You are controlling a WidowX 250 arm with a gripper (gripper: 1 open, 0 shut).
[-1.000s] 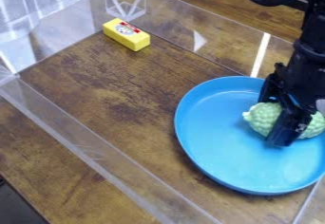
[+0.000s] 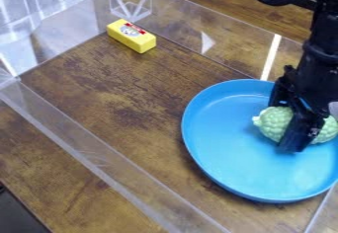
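My black gripper (image 2: 294, 109) reaches down from the upper right into a blue plate (image 2: 238, 153) at the right of the camera view. A bumpy light green object (image 2: 274, 124) lies on the plate, partly covered by the gripper's dark fingers around it. Whether the fingers are closed on it is not clear from this view.
A yellow box (image 2: 132, 36) with a printed label sits at the back left on the wooden table (image 2: 93, 99). Clear plastic walls border the area. The middle and left of the table are otherwise bare.
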